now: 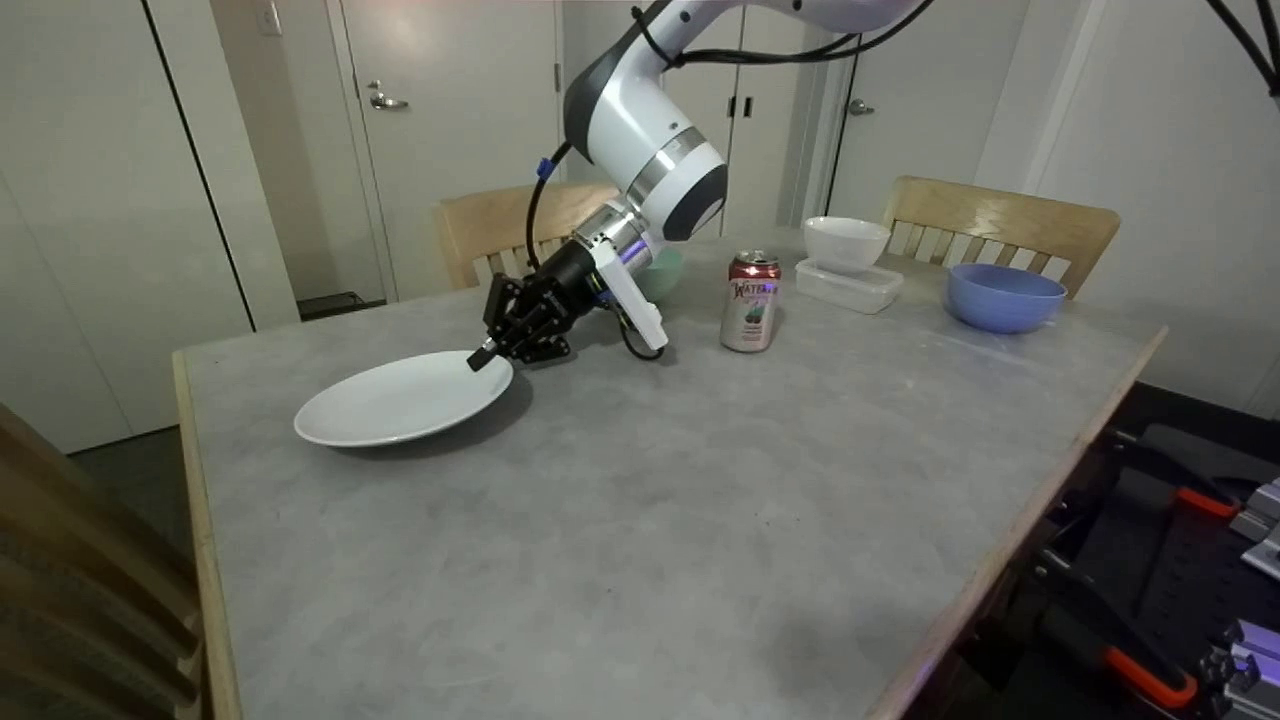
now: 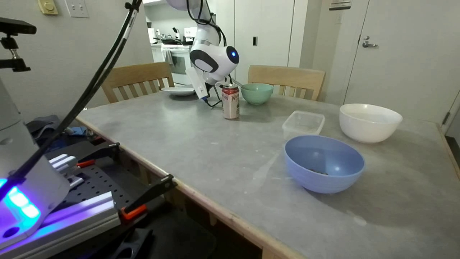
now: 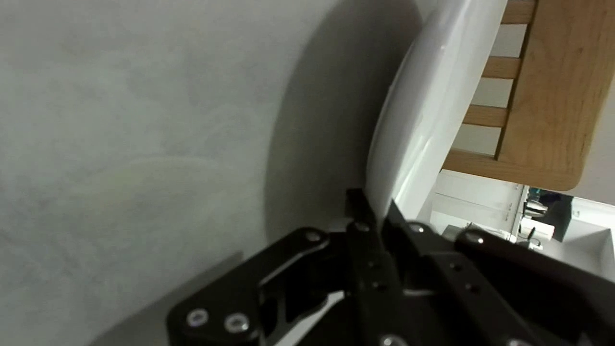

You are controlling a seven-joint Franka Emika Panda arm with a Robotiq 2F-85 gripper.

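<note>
A white plate (image 1: 402, 402) is at the left side of the table, tilted, with a broad shadow under its near right side. My gripper is shut on its rim, one fingertip on each face. In the wrist view the plate (image 3: 421, 104) rises away from the tips, and a dark gap of shadow lies between it and the tabletop. From the second exterior view the plate (image 2: 179, 91) shows only as a thin strip at the far end, and the gripper's fingers are hidden behind the arm and can.
A drink can (image 1: 750, 302) stands right of the arm, with a green bowl (image 2: 257, 93) close behind. Farther right are a clear plastic container (image 2: 303, 124), a white bowl (image 2: 369, 123) and a blue bowl (image 2: 324, 164). The table's front and middle are bare.
</note>
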